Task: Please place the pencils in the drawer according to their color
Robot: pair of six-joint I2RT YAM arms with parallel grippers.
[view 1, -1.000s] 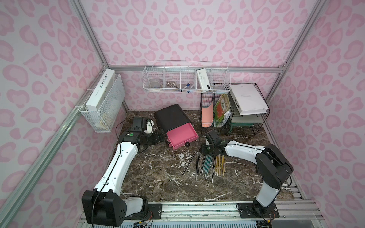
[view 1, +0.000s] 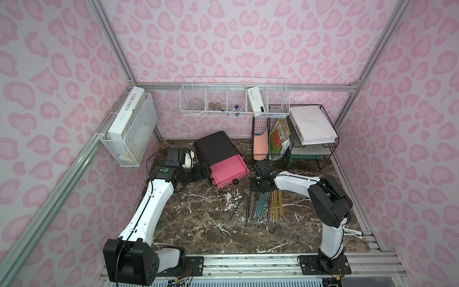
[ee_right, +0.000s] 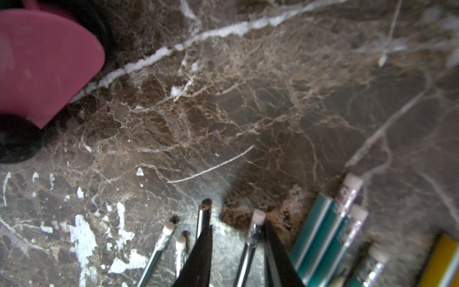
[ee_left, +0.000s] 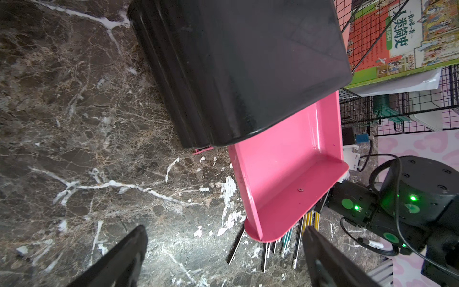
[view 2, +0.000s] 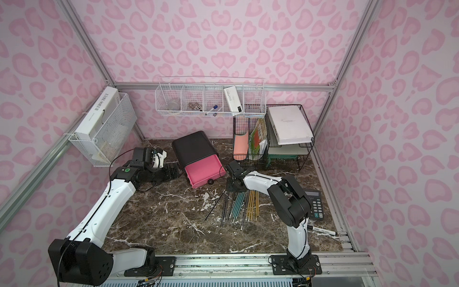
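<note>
A pink drawer [view 1: 228, 168] is pulled out of a dark case [view 1: 214, 146] and is empty. Loose black, teal [view 1: 261, 206] and yellow [view 1: 278, 205] pencils lie on the marble top in front of it. My right gripper is low over them, its fingers part open around the top of a black pencil [ee_right: 248, 256]; whether they touch it I cannot tell. My left gripper stands open to the left of the drawer, empty.
A black wire rack [view 1: 310, 153] with books and boxes stands behind at the right. White wire baskets [view 1: 200, 110] hang on the walls. A calculator [view 2: 315, 203] lies at the right. The front left of the top is clear.
The right arm has moved slightly left and back over the pencils. The left arm and drawer have not moved.
</note>
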